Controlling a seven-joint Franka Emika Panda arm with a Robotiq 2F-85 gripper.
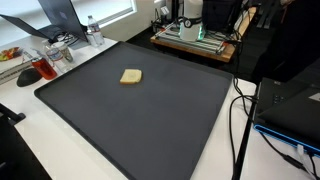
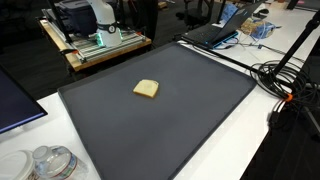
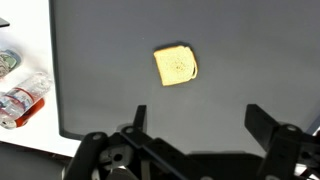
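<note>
A square slice of bread, pale yellow with a browner edge, lies flat on the dark grey mat. Exterior view 2 has the same bread on the mat's far half. From the wrist camera the bread appears ahead of my gripper, a little left of the line between its fingers. Those black fingers stand wide apart, and only bare mat shows between them. Neither exterior view has the fingers in it.
Bottles and jars stand on the white table left of the mat, with a clear bottle near its edge. A wooden tray with things on it is at the back. Cables run along the right. Around the bread the mat is bare.
</note>
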